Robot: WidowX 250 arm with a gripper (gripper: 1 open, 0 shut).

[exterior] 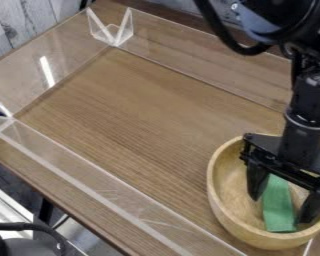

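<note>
A black robot gripper (283,188) reaches down from the right into a round, pale wooden-coloured bowl (231,200) at the lower right. A green oblong object (276,210) lies in the bowl between the dark fingers, partly hidden by them. Whether the fingers grip it or only stand around it I cannot tell.
The wooden table (123,110) is mostly clear to the left and middle. Clear tape or strips run along its left edges, with a small clear plastic piece (111,30) at the top. A black cable or part (23,235) is at the lower left.
</note>
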